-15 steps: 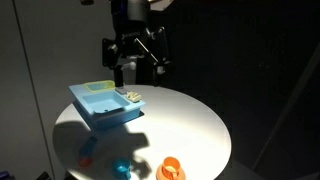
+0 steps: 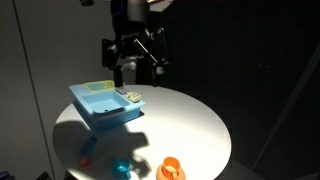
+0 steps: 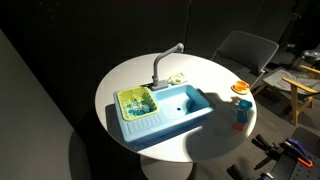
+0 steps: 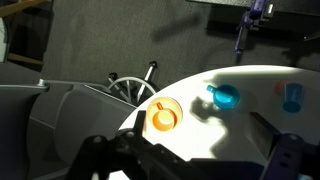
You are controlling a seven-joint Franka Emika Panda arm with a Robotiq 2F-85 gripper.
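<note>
Above the round white table (image 2: 190, 110), my gripper (image 2: 138, 72) hangs open, well clear of the surface, its fingers apart with nothing between them. An orange cup (image 4: 163, 118) stands on an orange saucer (image 4: 175, 104) near the table edge. Beside it is a teal cup (image 4: 226, 97) with a handle. Further along the edge lies a blue item with a red end (image 4: 291, 98), perhaps a bottle. A light blue toy sink (image 3: 172, 120) with a grey faucet (image 3: 160, 72) sits on the table, and a yellow-green rack (image 3: 137, 103) rests on its side.
A small pale yellowish item (image 3: 177, 79) lies behind the sink near the faucet. A grey chair (image 3: 245, 55) stands beyond the table by the orange cup. Bare tabletop is free between the sink and the cups.
</note>
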